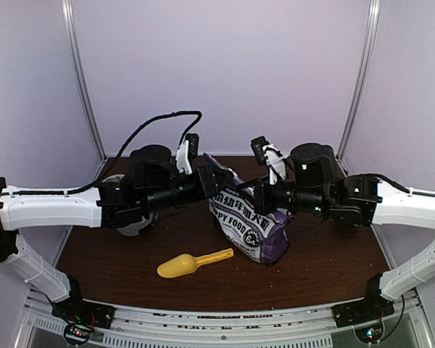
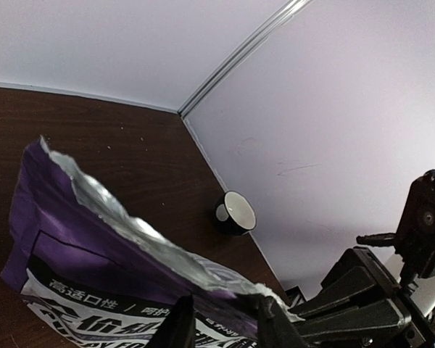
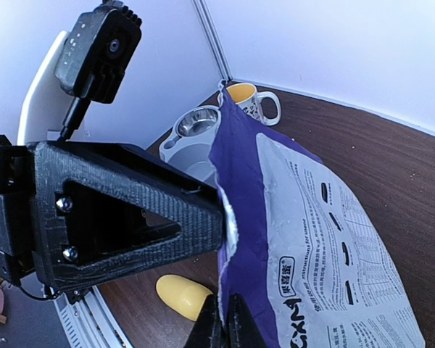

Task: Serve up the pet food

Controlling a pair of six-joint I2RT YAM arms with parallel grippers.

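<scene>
The purple-and-white pet food bag [image 1: 243,225] stands in the middle, top edge crinkled silver in the left wrist view. My right gripper is shut on the bag's top edge, which runs up between its fingertips. My left gripper is at the bag's top, its fingers apart around or just beside the rim, close to the right gripper. A yellow scoop [image 1: 185,264] lies on the table in front of the bag.
A double metal bowl in a holder [image 3: 185,156] and a white mug [image 3: 252,105] stand at the left, a dark mug [image 2: 232,214] at the right. The table's front right is clear.
</scene>
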